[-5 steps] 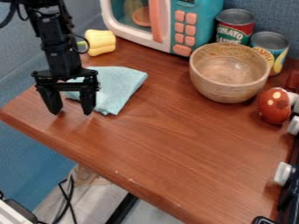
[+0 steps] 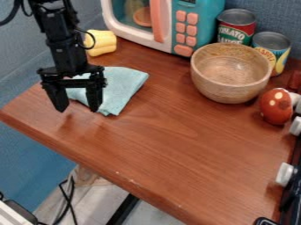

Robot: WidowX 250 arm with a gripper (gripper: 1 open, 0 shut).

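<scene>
My black gripper hangs at the left of the table, low over a light blue folded cloth, its two fingers apart, one near the cloth's left edge and the other over the cloth. Whether any cloth lies between the fingertips is hard to tell.
A wooden bowl sits right of centre, with two cans behind it and a toy microwave at the back. A red object and black equipment line the right edge. A yellow item is behind the cloth. The front tabletop is clear.
The gripper has shifted very slightly over the cloth, its fingers at slightly different positions. The cloth and other objects look unmoved.
</scene>
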